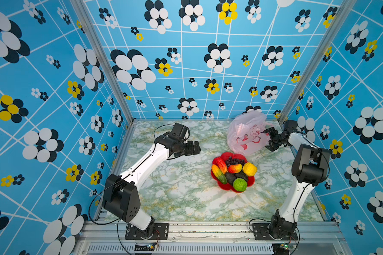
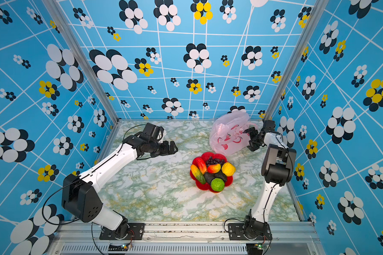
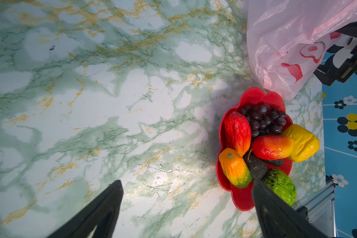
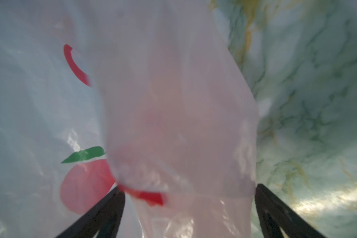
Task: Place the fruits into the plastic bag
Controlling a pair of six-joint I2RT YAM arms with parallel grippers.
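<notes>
A translucent pink plastic bag (image 1: 247, 133) with red fruit prints stands crumpled at the back right of the table. My right gripper is open at the bag's right side, with pink plastic (image 4: 186, 154) in the space between its fingers. In the middle right of the table sits a red flower-shaped bowl (image 3: 242, 200) heaped with fruits: dark grapes (image 3: 263, 119), a red fruit (image 3: 237, 132), an orange-green one (image 3: 234, 167), a red-orange one (image 3: 271, 146), a yellow one (image 3: 305, 142), a green one (image 3: 280, 185) and dark ones. Open and empty, my left gripper hangs above the table left of the bowl.
The marble-patterned table (image 1: 174, 187) is bare to the left and in front. Patterned blue walls (image 2: 166, 63) close in the back and sides. Only a short gap separates the bag from the bowl.
</notes>
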